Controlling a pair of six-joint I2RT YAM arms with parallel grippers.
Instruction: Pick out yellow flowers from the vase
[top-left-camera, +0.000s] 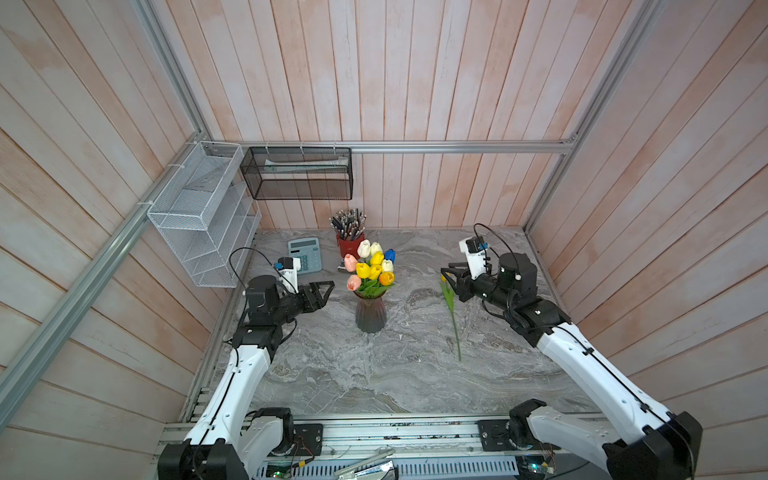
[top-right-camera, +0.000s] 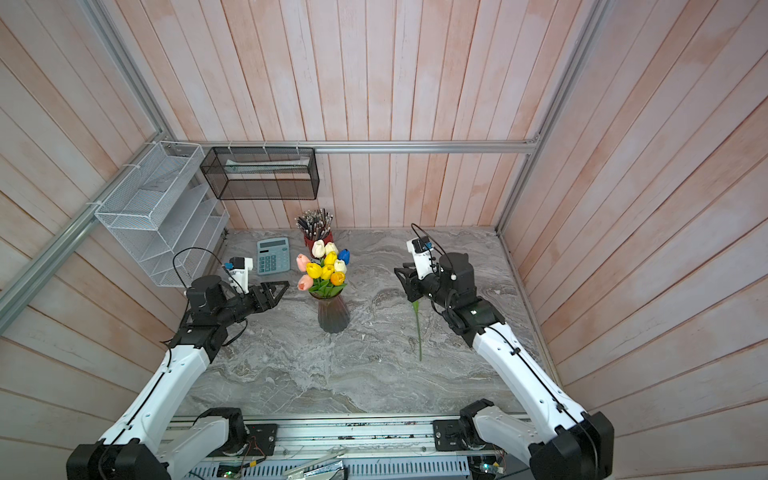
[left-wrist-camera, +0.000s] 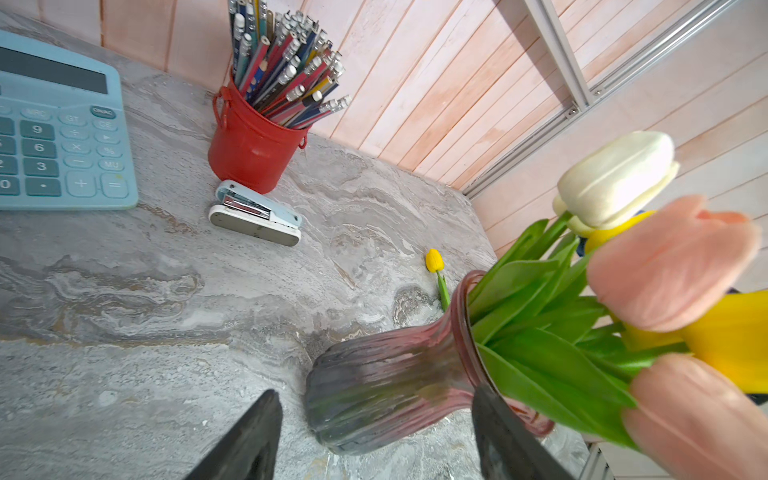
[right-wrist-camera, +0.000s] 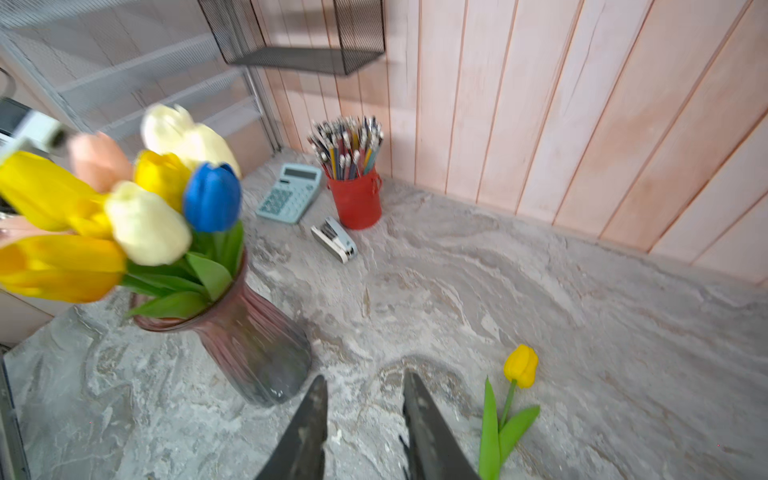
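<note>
A ribbed vase (top-left-camera: 370, 317) holds a bunch of pink, white, blue and several yellow tulips (right-wrist-camera: 56, 268). A single yellow tulip (right-wrist-camera: 520, 365) lies on the grey counter to its right, partly behind my right gripper in the top views. My left gripper is open to the left of the vase, at about flower height, with nothing held. My right gripper is open above the counter beside the lying tulip, with nothing between its fingers.
A calculator (top-left-camera: 304, 256), a stapler (left-wrist-camera: 253, 224) and a red pencil cup (left-wrist-camera: 245, 152) stand along the back. Wire baskets (top-left-camera: 296, 184) hang at back and left. The front and right of the counter have free room.
</note>
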